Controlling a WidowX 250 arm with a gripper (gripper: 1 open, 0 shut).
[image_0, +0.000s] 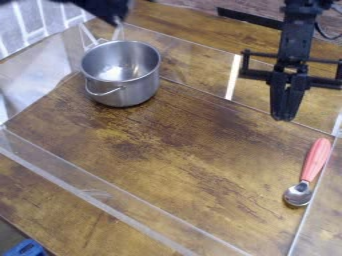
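Note:
My black gripper (282, 112) hangs at the upper right of the camera view, shut, with nothing showing between its fingers. Below and right of it lies a scoop with a pink handle (317, 160) and a metal head, apart from the gripper. A steel pot (120, 89) with a wire handle stands at the upper left of the wooden surface (147, 170).
Clear low walls border the wooden surface. A white rack or mesh (24, 25) is at the top left, and a blue object (27, 249) sits at the bottom left corner. The middle and lower left of the surface are clear.

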